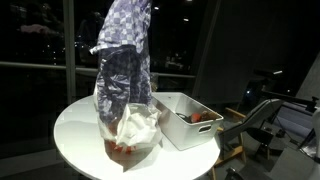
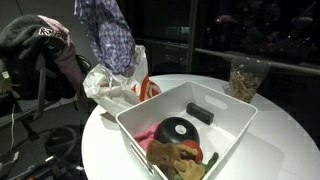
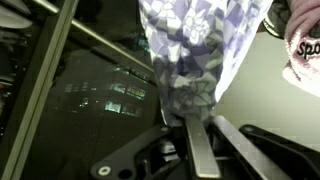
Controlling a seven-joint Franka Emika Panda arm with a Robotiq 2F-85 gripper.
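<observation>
A long purple and white patterned cloth hangs down above the white plastic bag on the round table. In the wrist view the bunched top of the cloth runs into my gripper, which is shut on it. Exterior view 2 shows the cloth dropping in front of or into the bag; its lower end is hidden there. The gripper itself lies outside both exterior views.
A white bin holding a black round thing, a brown plush and other items stands beside the bag. Behind it is a clear container of brown bits. Bare tabletop shows at left.
</observation>
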